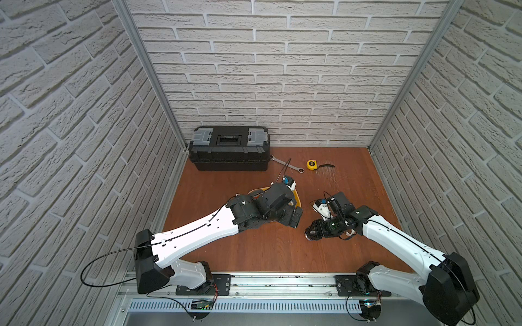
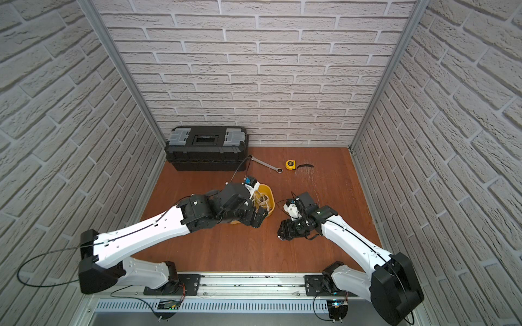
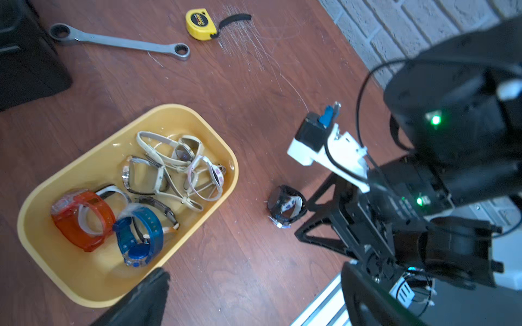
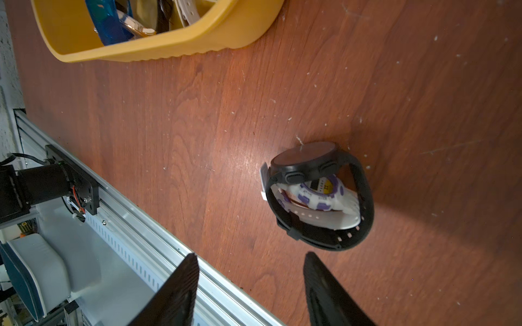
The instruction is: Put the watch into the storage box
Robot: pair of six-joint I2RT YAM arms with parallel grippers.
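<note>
A black watch (image 4: 310, 157) lies on the wooden table, its strap curled into a loop. Within that loop sits a white-and-purple watch (image 4: 320, 195). My right gripper stands open beside the pair, its fingers (image 4: 185, 282) apart with nothing between them. The storage box, a yellow tray (image 3: 223, 146), holds several watches, among them an orange one (image 3: 81, 220), a blue one (image 3: 138, 233) and pale ones. My left gripper is open and empty near the tray's right side; in the top views its arm covers part of the tray.
At the back left stands a black toolbox (image 1: 229, 149). A wrench (image 3: 125, 43) and a yellow tape measure (image 3: 200, 24) lie behind the tray, with a black brush-like item (image 3: 235, 20) alongside. Bare table separates the tray from the two loose watches.
</note>
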